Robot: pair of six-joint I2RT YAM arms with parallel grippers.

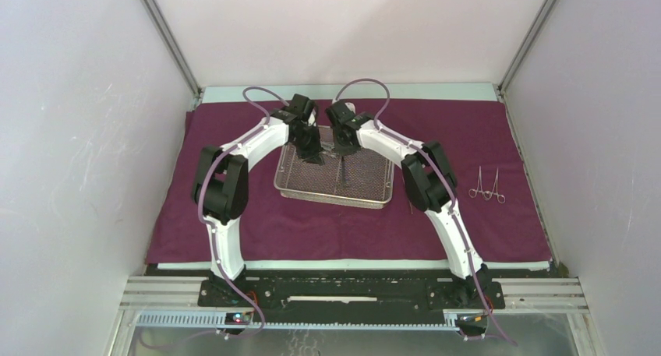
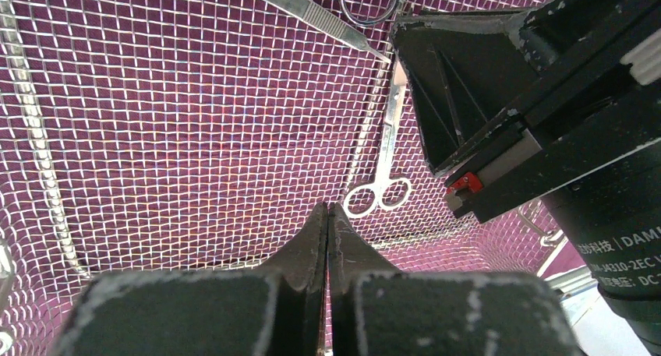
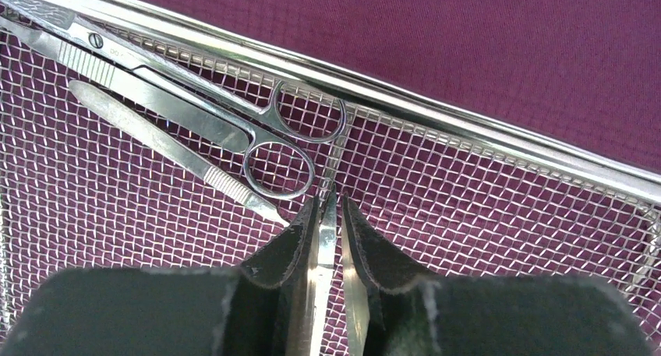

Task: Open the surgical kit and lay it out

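The mesh instrument tray (image 1: 335,199) lies on the maroon cloth, with both arms over its far half. My left gripper is shut, nothing showing between its fingertips, above bare mesh. Small scissors (image 2: 386,142) lie in the tray, their upper end partly hidden by the black right gripper. Part open, my right gripper has its fingers on either side of a flat silver instrument (image 3: 324,251), seemingly those scissors; contact cannot be told. Beside it lie larger scissors (image 3: 265,125) and two scalpel handles, the nearer handle (image 3: 160,143) close to the left finger.
Ring-handled clamps (image 1: 487,194) rest on the cloth at the far right. A thin instrument (image 1: 411,206) lies just right of the tray, partly behind the right arm. The tray's metal rim (image 3: 468,118) runs close to the right gripper. Cloth left of the tray is clear.
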